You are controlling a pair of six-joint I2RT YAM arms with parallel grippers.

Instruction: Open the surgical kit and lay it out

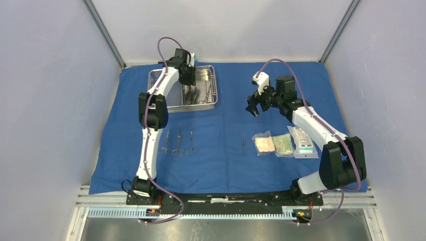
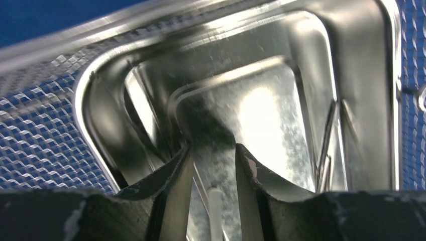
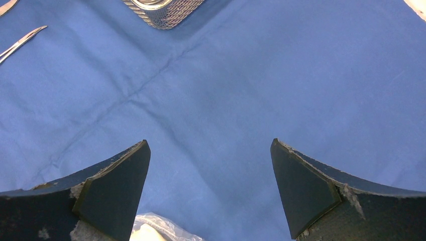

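The open metal instrument tray (image 1: 214,83) sits at the back, left of centre, with a few instruments in it. Over its inside reaches my left gripper, fingers part way apart. A pale rod-like end (image 2: 215,206) shows in the gap, with clear space on both sides; whether it is gripped cannot be told. Along one tray wall lies a slim instrument (image 2: 144,103), and thin instruments (image 2: 325,145) rest by the opposite wall. My right gripper hangs wide open over bare blue cloth, nothing between its fingers.
Scissor-like instruments (image 1: 179,143) lie in a row at front left, one thin instrument (image 1: 243,144) near the middle. Packets of gauze (image 1: 263,144) and green material (image 1: 283,144) and a white pack (image 1: 303,143) are at front right. Blue cloth (image 1: 228,90) right of the tray is clear.
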